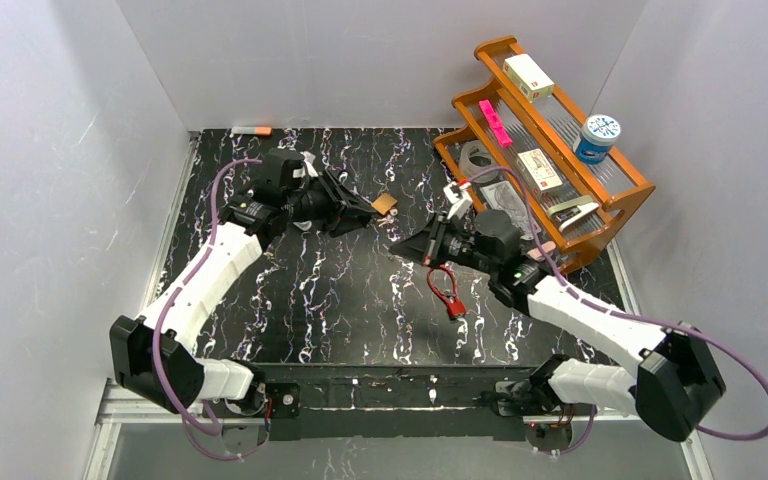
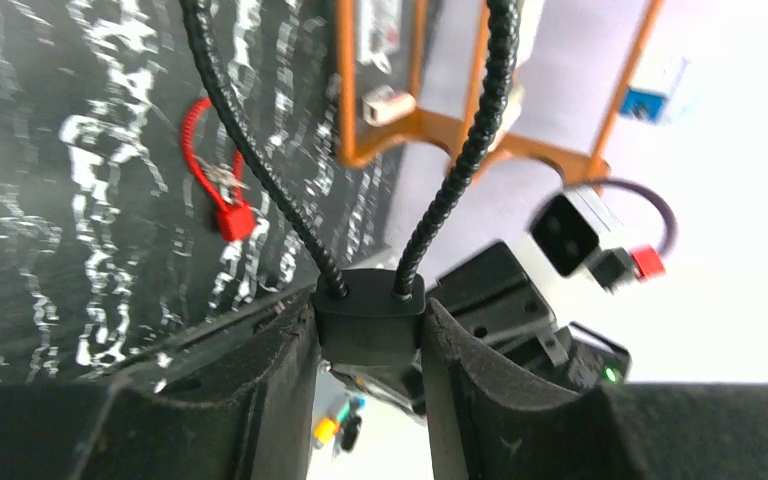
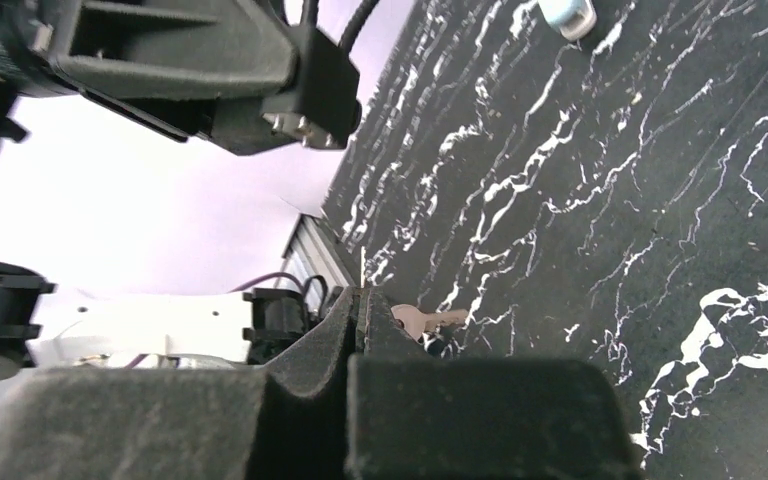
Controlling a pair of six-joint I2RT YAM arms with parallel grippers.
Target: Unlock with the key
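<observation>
My left gripper is shut on a black lock body (image 2: 368,300) with two braided black cables rising from it. In the right wrist view, the black lock (image 3: 325,90) hangs upper left, its underside with small metal parts facing me. My right gripper is shut; a thin pale sliver, seemingly a key (image 3: 363,266) edge-on, juts from its tips. A second, copper-coloured key (image 3: 430,320) hangs beside them. From above, the right gripper (image 1: 394,250) stands apart from the left gripper (image 1: 371,212), on its lower right.
A red cable lock (image 1: 455,308) lies on the dark marbled table, right of centre. A brass padlock (image 1: 384,203) with small keys (image 1: 387,218) lies near the left fingertips. The wooden shelf (image 1: 640,190) fills the back right. The front left table is clear.
</observation>
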